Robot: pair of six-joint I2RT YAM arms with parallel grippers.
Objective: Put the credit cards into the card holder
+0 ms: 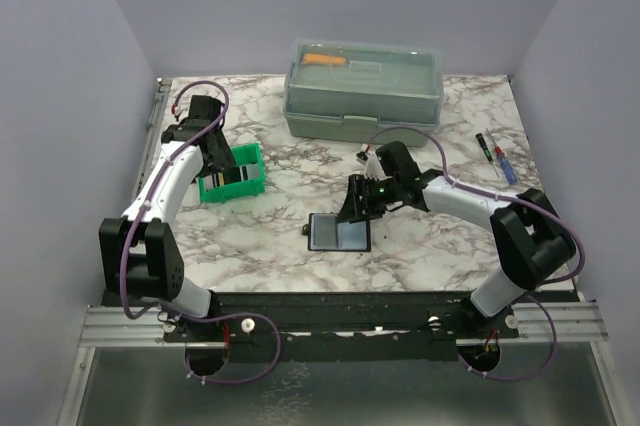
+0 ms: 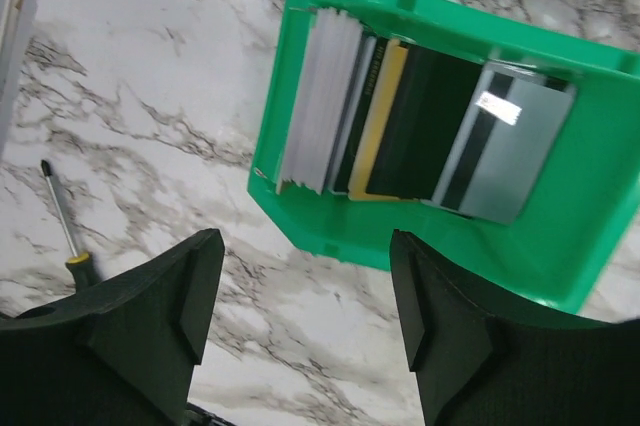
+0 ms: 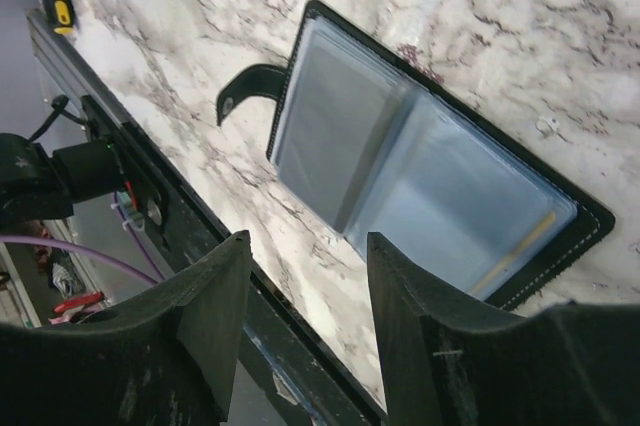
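Observation:
My left gripper (image 1: pixel 215 156) stands open above the green tray (image 2: pixel 270 126), which holds white, black, yellow and grey cards (image 2: pixel 430 126) in the left wrist view. My right gripper (image 1: pixel 355 201) is above the open card holder (image 1: pixel 325 233), a black folder with clear sleeves lying at the table's front middle. In the right wrist view, its fingers stand apart over the holder's near edge, with nothing seen between them.
A large lidded box (image 1: pixel 363 96) fills the back middle. Tools (image 1: pixel 500 161) lie at the right. A screwdriver (image 2: pixel 70 246) lies beside the tray. The marble table is clear between tray and holder.

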